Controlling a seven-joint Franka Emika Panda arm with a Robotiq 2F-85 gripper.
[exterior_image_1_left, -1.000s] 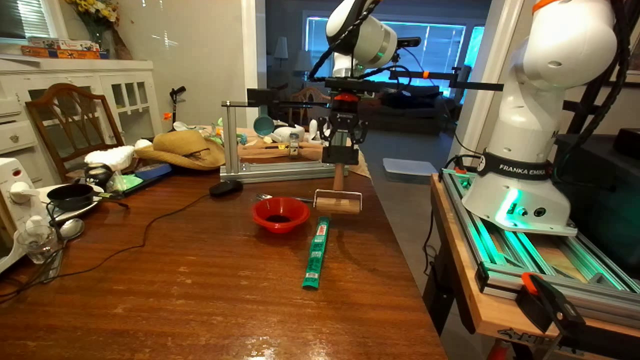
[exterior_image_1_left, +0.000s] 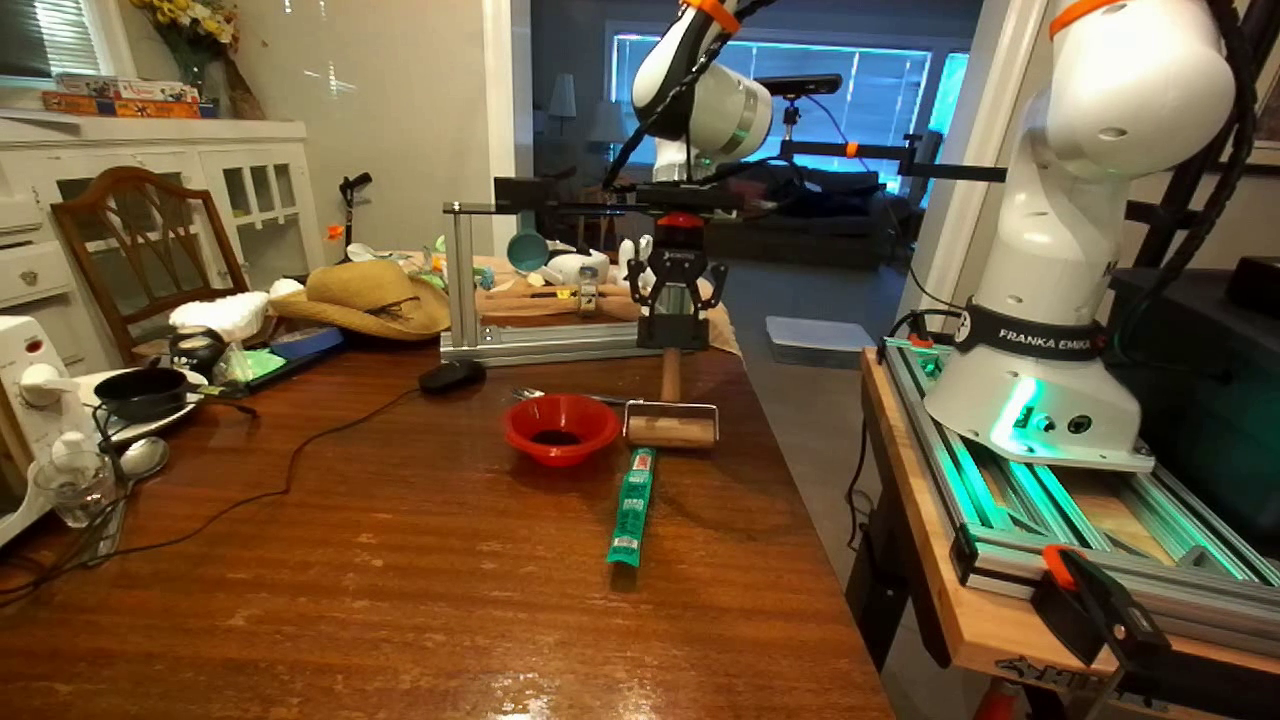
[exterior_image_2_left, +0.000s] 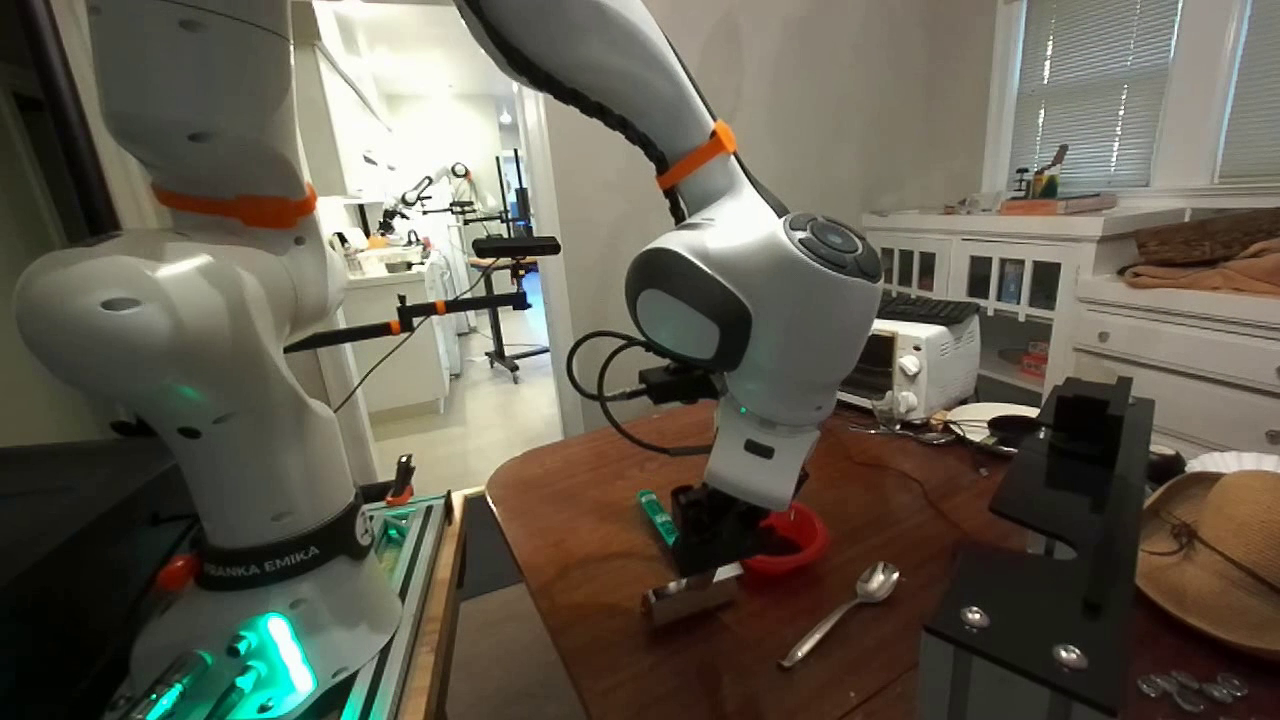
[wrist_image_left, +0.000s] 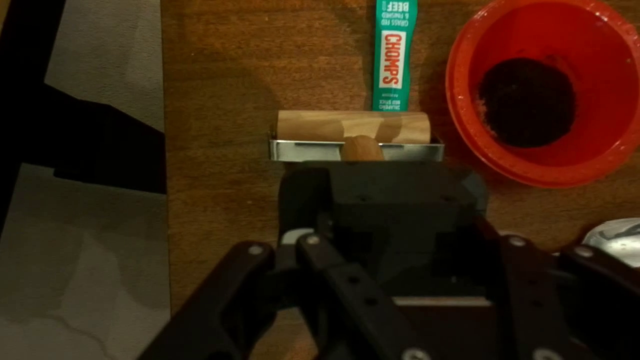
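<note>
Shut on the handle of a wooden roller (exterior_image_1_left: 672, 428), my gripper (exterior_image_1_left: 673, 341) points down above the table. The roller's pale wooden cylinder sits in a metal frame and lies across one end of a green Chomps stick packet (exterior_image_1_left: 631, 510). In the wrist view, the cylinder (wrist_image_left: 312, 126) covers that end of the packet (wrist_image_left: 393, 60). A dark shadow shows under the packet's other end, which looks slightly raised. My fingers hide most of the handle in the wrist view.
Close beside the roller stands a red bowl (exterior_image_1_left: 561, 432) with dark contents. A large spoon (exterior_image_2_left: 848, 610) lies behind it. The table edge drops off near the roller's other side. A metal frame (exterior_image_1_left: 546, 344) stands farther back; the table's front is clear.
My gripper and the roller have come down and slightly left, bringing the roller onto the packet's end. The packet's free end has shifted slightly and looks lifted.
</note>
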